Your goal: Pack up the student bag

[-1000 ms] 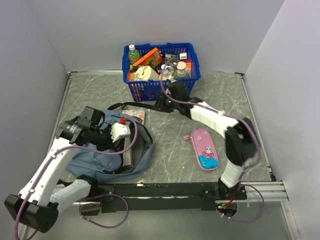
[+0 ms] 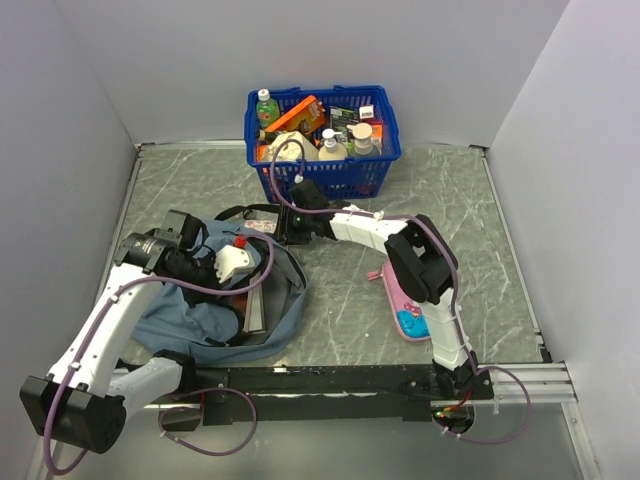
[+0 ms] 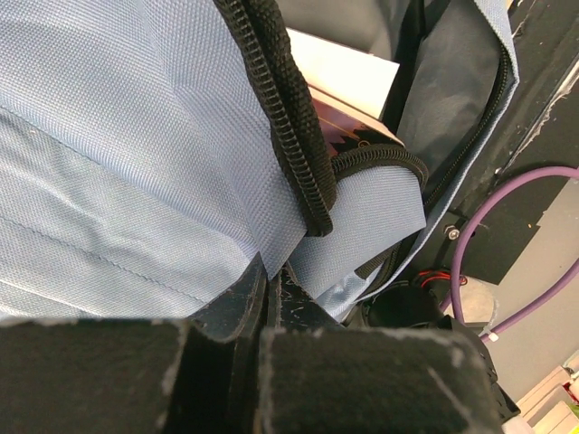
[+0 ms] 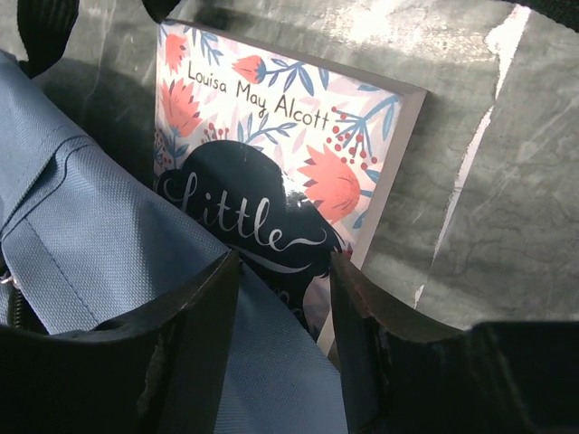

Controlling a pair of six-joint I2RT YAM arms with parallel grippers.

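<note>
The blue bag (image 2: pixel 160 330) lies open at the left, with book edges (image 3: pixel 344 68) inside it. My left gripper is shut on its fabric area, nothing clearly between the fingers. My right gripper is open over a floral book (image 4: pixel 271 108) by Louisa May Alcott, "Little…", which lies on the counter beside the bag, partly under its blue fabric (image 4: pixel 81 217). A pink pencil case (image 2: pixel 400 310) lies at the right, partly hidden by the right arm.
A full blue basket (image 2: pixel 320 180) stands at the back, close behind my right gripper. Bare counter (image 2: pixel 340 310) shows at the centre front and far right. Walls bound both sides.
My right arm has moved left and down from near the basket to over the floral book at the bag's edge. The left arm has shifted slightly.
</note>
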